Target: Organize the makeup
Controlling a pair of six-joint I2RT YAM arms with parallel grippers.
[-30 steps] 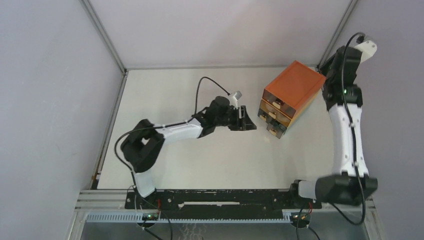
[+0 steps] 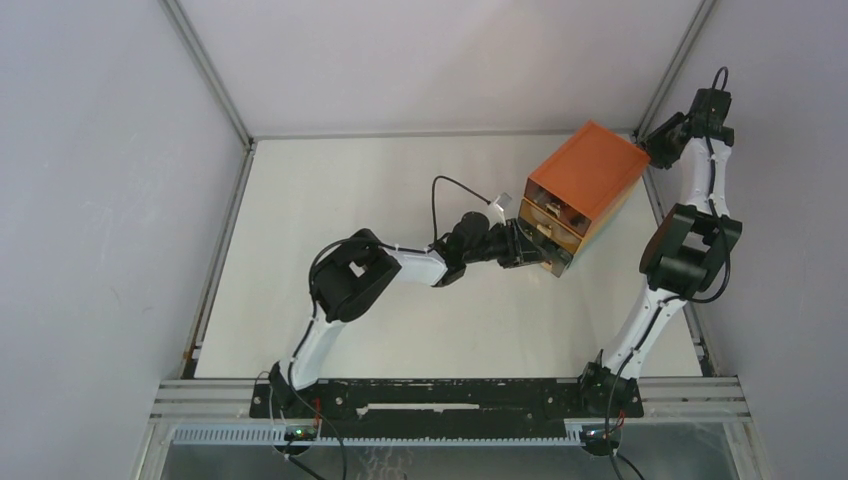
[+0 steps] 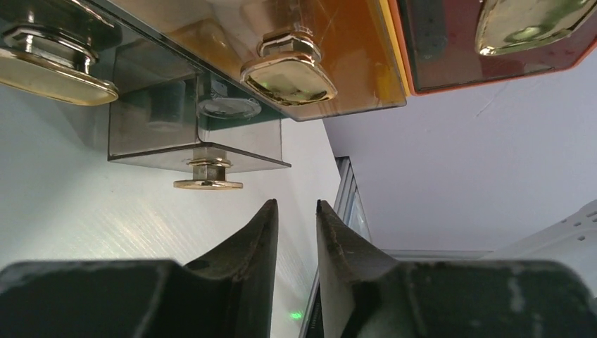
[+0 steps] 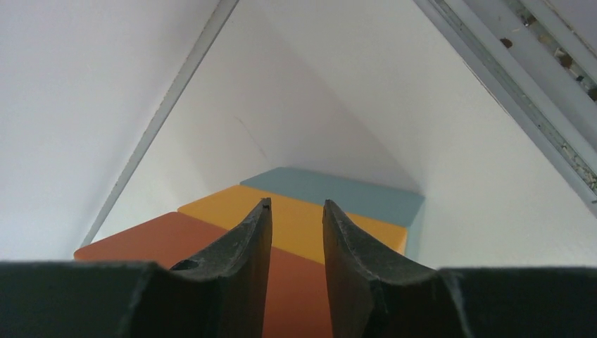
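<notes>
A makeup organizer (image 2: 585,170) with an orange top stands angled at the table's right. Its clear drawers with gold knobs face my left gripper (image 2: 523,245). In the left wrist view, that gripper is part open with nothing between its fingers, just in front of a clear bottom drawer (image 3: 158,141) and its gold knob (image 3: 208,184). My right gripper (image 2: 655,145) is at the organizer's back right corner; in the right wrist view it (image 4: 297,211) is part open above the orange, yellow and blue-grey tiers, nothing visible held.
The white table (image 2: 300,220) is clear at the left, middle and front. Walls and rails close in at the back and right, near the right arm.
My left gripper has moved right to the organizer's drawer fronts. The right arm has come down toward the organizer's corner in the last second.
</notes>
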